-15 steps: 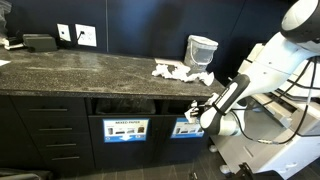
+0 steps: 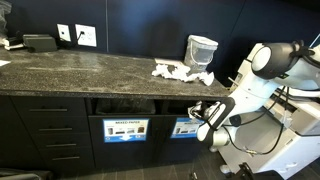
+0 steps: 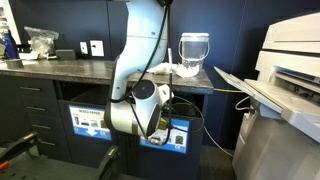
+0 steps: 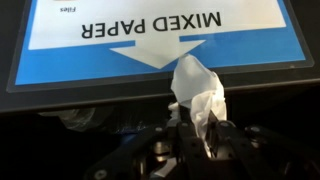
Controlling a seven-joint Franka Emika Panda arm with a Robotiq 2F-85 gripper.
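Note:
A crumpled white piece of paper or tissue [image 4: 200, 88] stands up between the fingers of my gripper in the wrist view, and the fingers are shut on it. Just beyond it is an upside-down blue and white label [image 4: 160, 35] reading MIXED PAPER, on a bin front. Dark space lies below the label's edge. In exterior view 1, my gripper [image 2: 196, 110] is low, near the right-hand labelled bin [image 2: 186, 127] under the counter. The arm hides much of that bin in exterior view 2, and the paper is hard to make out there.
On the counter [image 2: 80, 75] lie crumpled white pieces [image 2: 178, 72] beside a clear bucket [image 2: 202, 50]. Another labelled bin [image 2: 125, 130] stands to the left, then dark drawers [image 2: 55, 130]. White equipment [image 3: 275, 100] stands to the right.
The arm's elbow has come down and to the left. Near the right-hand bin, the gripper end has shifted only a little.

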